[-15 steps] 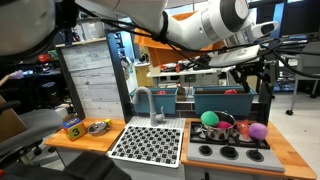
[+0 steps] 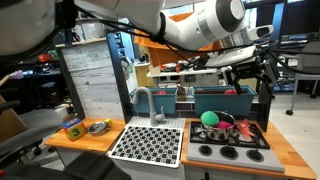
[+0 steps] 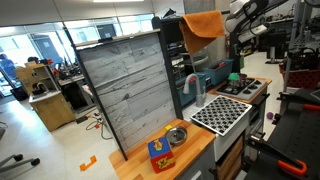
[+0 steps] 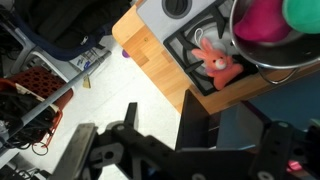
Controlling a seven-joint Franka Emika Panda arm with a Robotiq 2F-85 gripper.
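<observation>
Over the right end of the counter, my gripper (image 2: pixel 266 88) hangs above the surface with its fingers apart. In the wrist view its two dark fingers (image 4: pixel 247 116) stand wide and nothing is held between them. A metal pot (image 2: pixel 226 121) rests on the stovetop, with a green ball-like thing (image 4: pixel 301 14) and a pink one (image 4: pixel 262 20) inside it. Beside the pot lies an orange-red soft toy (image 4: pixel 217 64). A small purple round thing (image 4: pixel 126 54) shows near the wooden counter's edge, on the floor.
Several burners fill the stovetop (image 2: pixel 207 151). A teal box (image 2: pixel 222 102) stands behind it. The white drying rack (image 2: pixel 147 144) and tap (image 2: pixel 148 103) lie to the left. Farther left are a metal bowl (image 3: pixel 177 136) and a colourful box (image 3: pixel 160 153).
A purple ball that showed over the counter's right side one second ago is gone from that spot. The arm has barely moved.
</observation>
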